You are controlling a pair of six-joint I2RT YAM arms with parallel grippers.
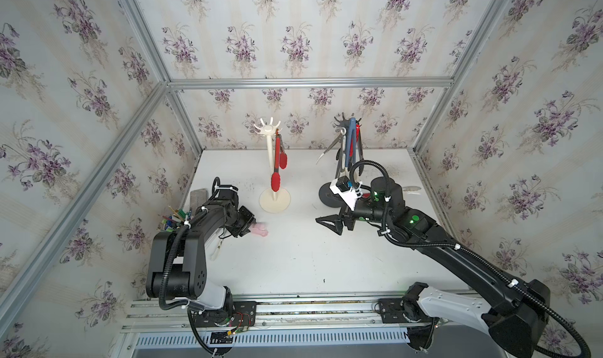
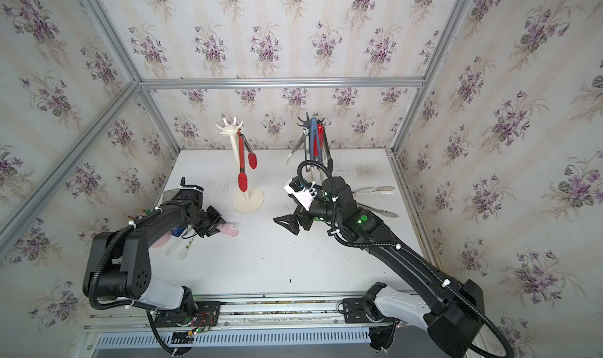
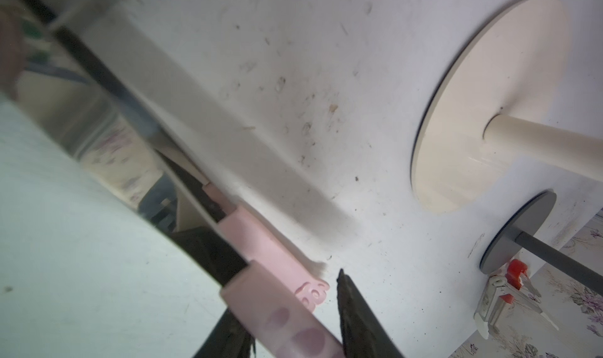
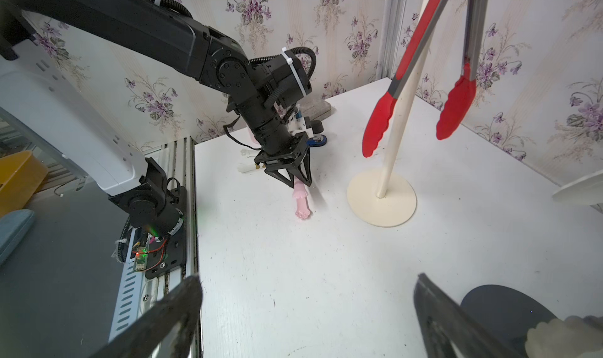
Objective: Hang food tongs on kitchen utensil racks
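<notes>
My left gripper is low at the table's left, around pink-tipped tongs; in the left wrist view their metal arms and pink tips fill the near view. Whether the fingers grip them is unclear. Red-tipped tongs hang from the cream rack. A dark rack holds several utensils, including blue and red ones. My right gripper stands open in front of the dark rack, with nothing between its blurred fingers in its wrist view.
A cup of pens and other small items crowd the table's left edge. Pale utensils lie at the right. The front middle of the white table is clear.
</notes>
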